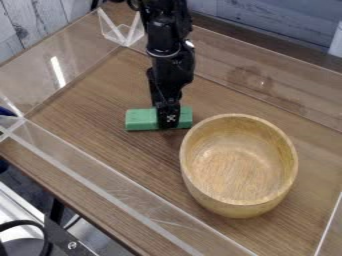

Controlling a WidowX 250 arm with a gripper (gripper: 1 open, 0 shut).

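Observation:
The black gripper [168, 112] reaches down from the top of the view onto a green block [140, 119] lying on the wooden table, its lower end over the block's right part. Whether its fingers are shut on the block is hard to tell. A large pale wooden bowl [237, 165] sits to the right, just beside the block.
The wooden table [94, 160] is clear around the left and front of the block. A clear plastic strip runs along its left side, with dark cables [34, 225] at the lower left corner.

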